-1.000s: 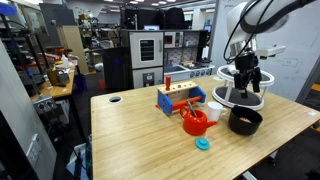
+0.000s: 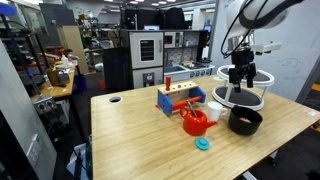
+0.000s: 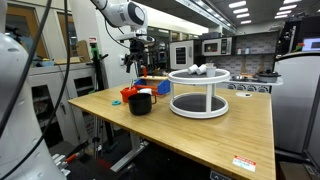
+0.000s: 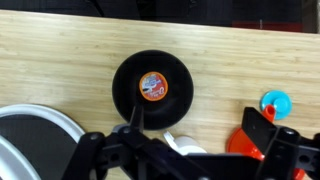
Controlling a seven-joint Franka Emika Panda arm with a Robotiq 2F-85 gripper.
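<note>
My gripper is open, with nothing held between its fingers. In the wrist view, a black pot (image 4: 180,92) lies ahead of it, with a round orange-and-white item (image 4: 153,86) inside. Part of a white mug (image 4: 183,144) shows between the fingers, lower down in the picture. Exterior view 1 puts the gripper (image 2: 242,75) above the table, over the area of the black pot (image 2: 245,121) and in front of the white-rimmed rack. The red pot (image 2: 196,124) is left of the black one, and the white mug (image 2: 215,111) stands behind them.
A turquoise lid (image 2: 202,144) lies near the table's front edge. Behind the red pot is a blue toy bench (image 2: 181,98) with red parts. The white-rimmed rack (image 3: 200,75) stands close to the black pot. The table's left half (image 2: 125,140) is mostly clear.
The arm's pose near the rack has shifted somewhat, and the gripper still hangs above the table. The pots, mug and lid look unmoved.
</note>
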